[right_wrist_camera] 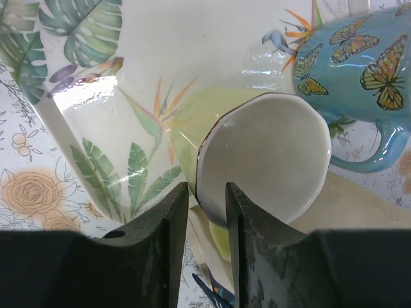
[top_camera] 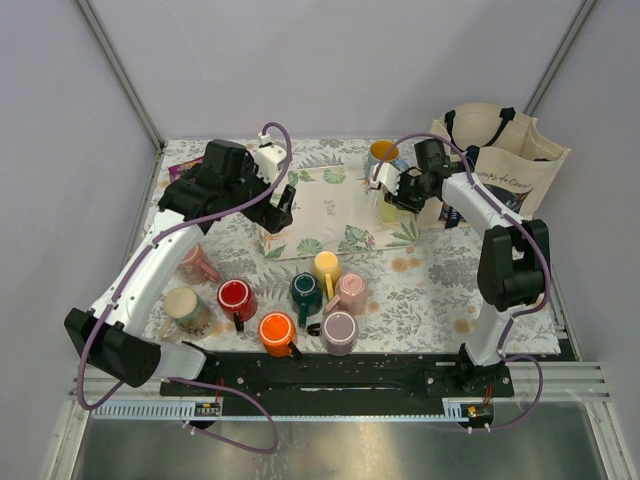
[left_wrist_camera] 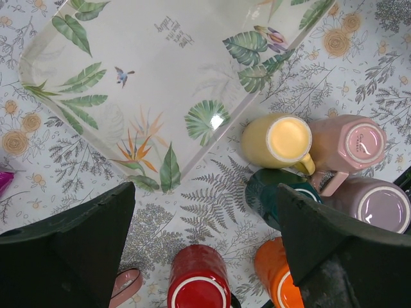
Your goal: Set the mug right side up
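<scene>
A pale yellow-green mug (right_wrist_camera: 186,128) stands upright at the right end of the floral tray (top_camera: 310,210), its white inside showing in the right wrist view. My right gripper is at its rim, one finger outside the wall and the other at the mouth, partly open. My left gripper hangs open over the tray's left edge, nothing between its fingers.
A blue butterfly mug (right_wrist_camera: 347,64) is beside the yellow-green one. A cream tote bag (top_camera: 540,160) stands at the back right. Several mugs, such as a red one (left_wrist_camera: 196,276), crowd the front left. The front right of the table is clear.
</scene>
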